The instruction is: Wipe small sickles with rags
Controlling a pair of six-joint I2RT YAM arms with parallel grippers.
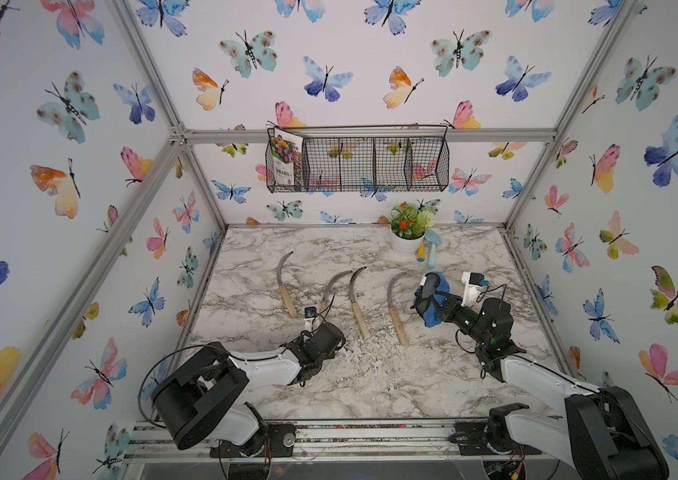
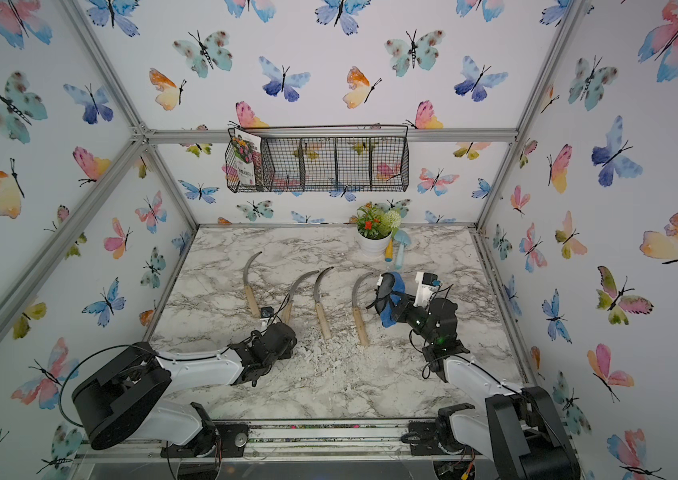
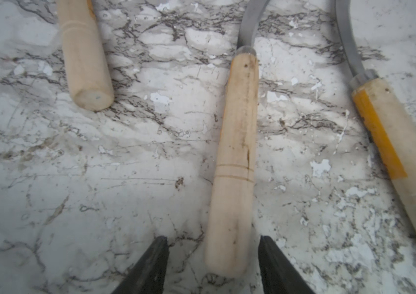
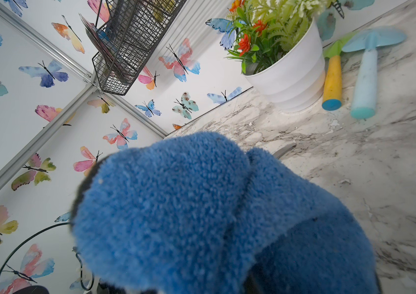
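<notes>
Four sickles with wooden handles lie spread on the marble table: the leftmost [image 1: 288, 301], two middle ones [image 1: 359, 317] and one at right [image 1: 399, 324]. In the left wrist view my left gripper stands open, a fingertip on either side of the butt of a wooden handle [image 3: 230, 205], apparently not touching it. My right gripper holds a bunched blue rag [image 4: 217, 205], shut on it, just right of the rightmost sickle; the rag hides its fingertips in the right wrist view.
A white flowerpot [image 4: 286, 78] and small yellow [image 4: 333, 83] and light blue [image 4: 364, 88] garden tools stand or lie at the back right. A wire basket [image 1: 357, 164] hangs on the back wall.
</notes>
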